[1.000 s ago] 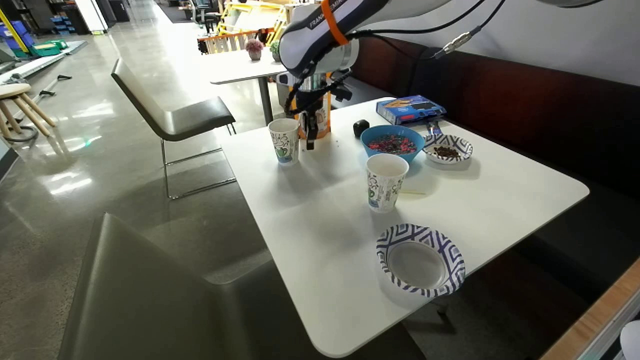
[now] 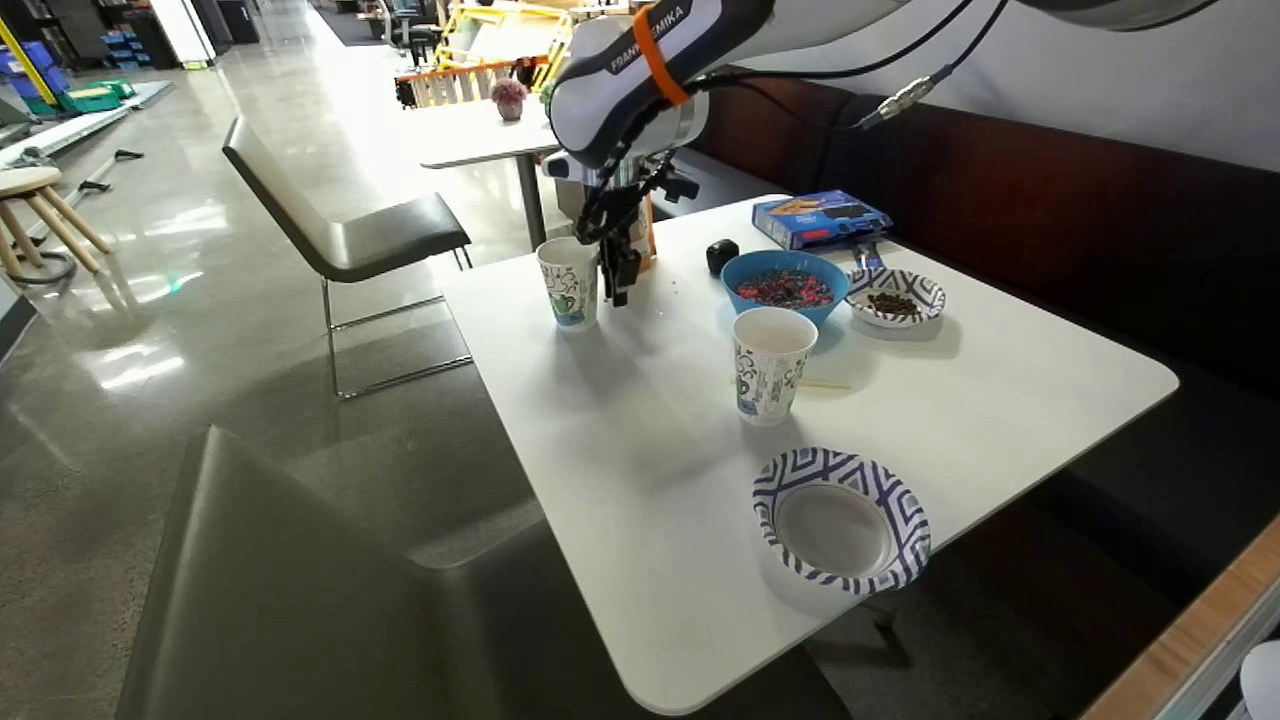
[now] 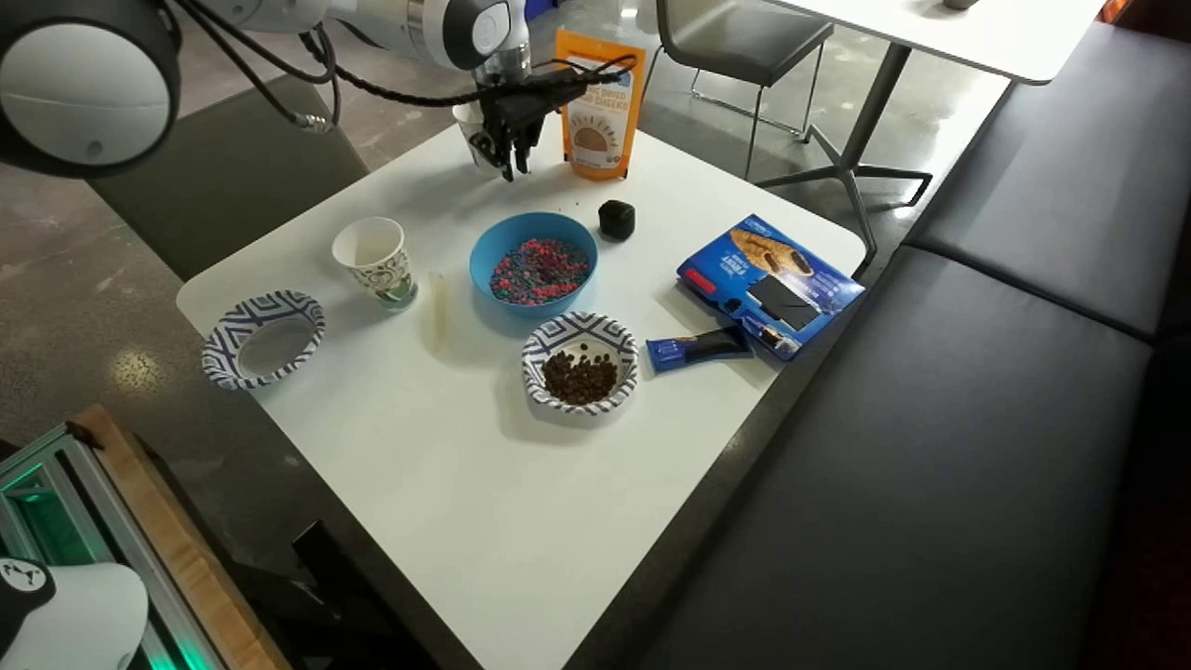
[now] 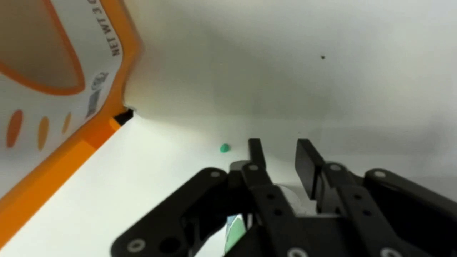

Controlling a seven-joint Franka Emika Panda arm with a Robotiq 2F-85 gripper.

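Observation:
My gripper is open above the white table, with a gap between its two black fingers and nothing held. In exterior view 1 it hangs just right of a patterned paper cup [image 2: 567, 284] that stands upright. The wrist view shows only a small part of that cup behind the fingers. An orange pouch [image 3: 600, 106] stands upright close by, and its edge fills the left of the wrist view. A tiny green bit [image 4: 225, 148] lies on the table near the fingertips. A second paper cup [image 2: 769, 366] stands nearer the table's middle.
A blue bowl [image 3: 483, 269] holds pink and dark bits; a patterned bowl [image 3: 533, 375] holds brown pieces. An empty patterned bowl [image 2: 905, 527] sits at the table edge. A black lump [image 3: 616, 220], blue box [image 3: 770, 285] and blue packet [image 3: 700, 348] lie around. One table end is clear.
The arm has shifted slightly left in exterior view 1, and the gripper has turned. The pouch is now more hidden behind it. The cups and bowls have stayed in place.

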